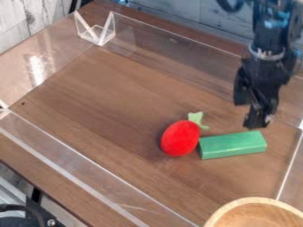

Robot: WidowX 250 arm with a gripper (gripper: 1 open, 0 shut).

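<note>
My gripper [258, 111] is a dark, blurred shape at the upper right, raised above a green block [233, 144]. It stands open, with nothing visible held. The green block lies on the wooden table beside a red tomato-like object [180, 138], which has a light green piece [197, 119] at its top right.
A pale wooden bowl [256, 215] is at the bottom right. Clear low walls border the table [95, 106], with a clear bracket [97, 31] at the back left. The middle and left of the table are bare.
</note>
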